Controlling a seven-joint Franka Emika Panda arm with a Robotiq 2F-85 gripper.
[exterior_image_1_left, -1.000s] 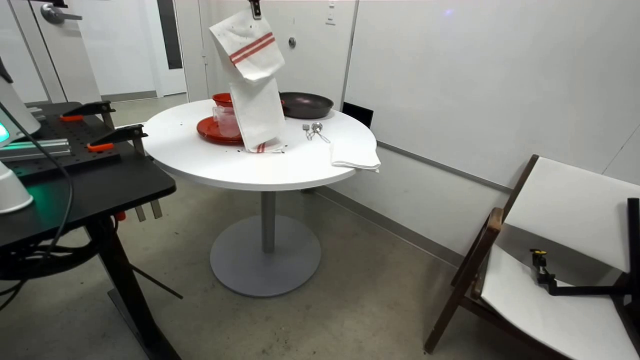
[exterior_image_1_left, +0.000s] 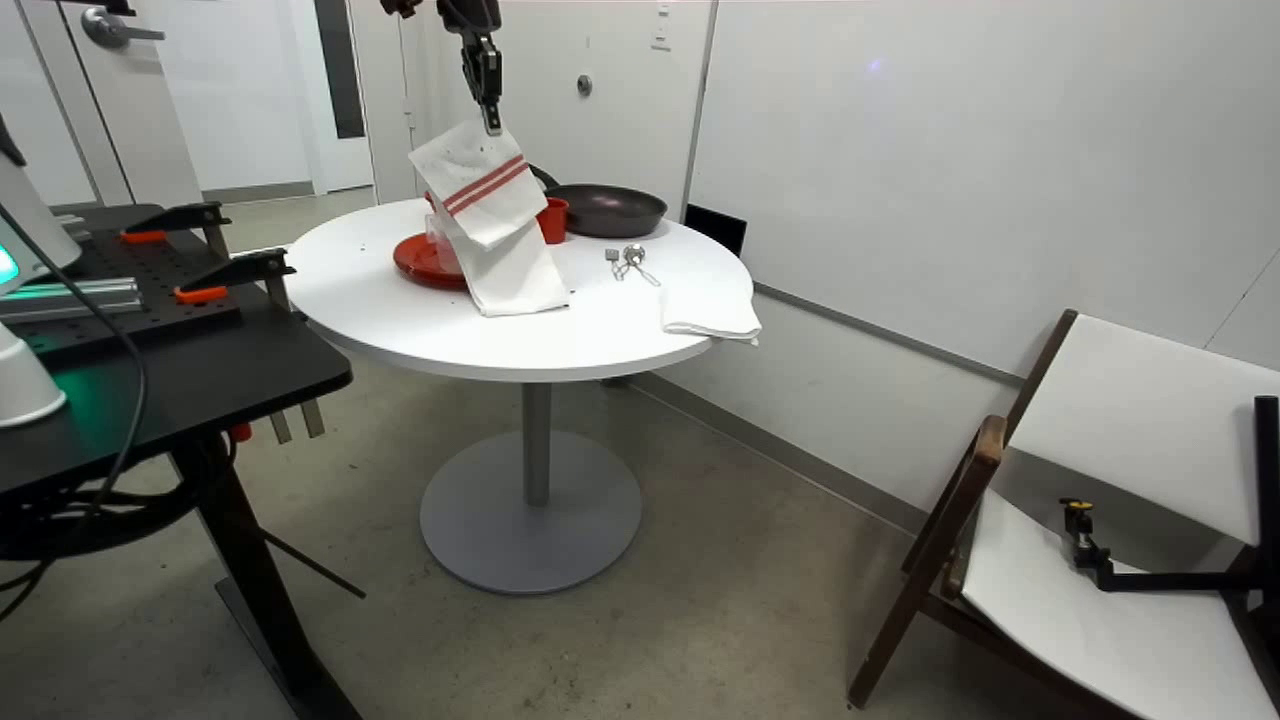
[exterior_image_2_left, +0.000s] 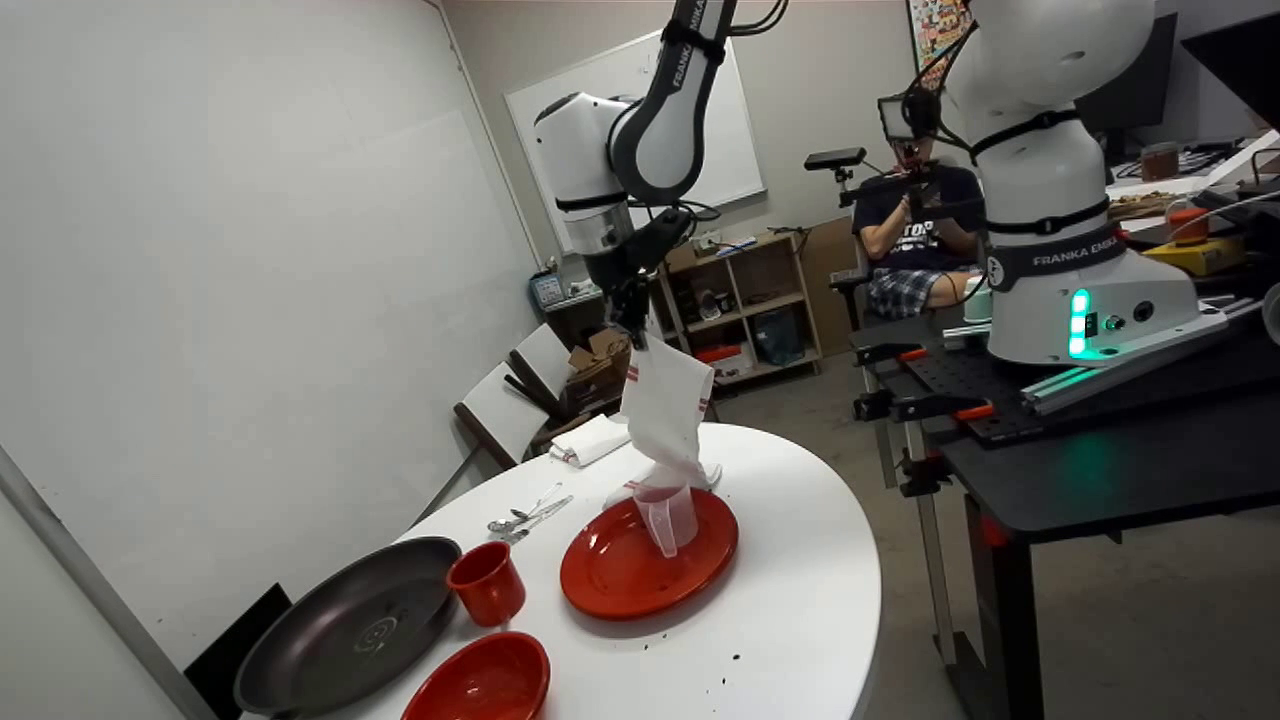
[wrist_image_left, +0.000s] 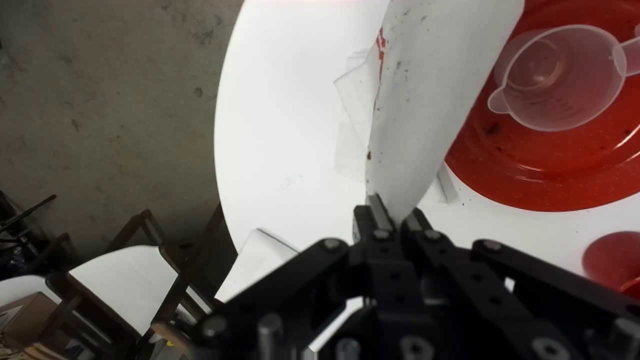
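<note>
My gripper (exterior_image_1_left: 493, 124) is shut on the upper edge of a white towel (exterior_image_1_left: 486, 198) with red stripes. The towel hangs down from the fingers, and its lower part rests on the white round table. In the wrist view the gripper pinches the cloth (wrist_image_left: 429, 96), which runs away from the fingertips beside a red plate (wrist_image_left: 528, 192). On that plate stands a clear plastic measuring cup (wrist_image_left: 564, 78). From the second exterior view, the towel (exterior_image_2_left: 667, 402) hangs just behind the measuring cup (exterior_image_2_left: 666, 516), partly overlapping it in view; whether they touch I cannot tell.
A dark frying pan (exterior_image_2_left: 348, 630), red mug (exterior_image_2_left: 487, 584) and red bowl (exterior_image_2_left: 486, 684) stand on the table. Small metal utensils (exterior_image_1_left: 631, 260) lie near a folded white cloth (exterior_image_1_left: 710, 314) at the edge. The tabletop (exterior_image_1_left: 396, 336) is bare along its front left.
The gripper has come down and slightly left with the towel. More of the towel now lies slanted on the table, where it hung almost straight before.
</note>
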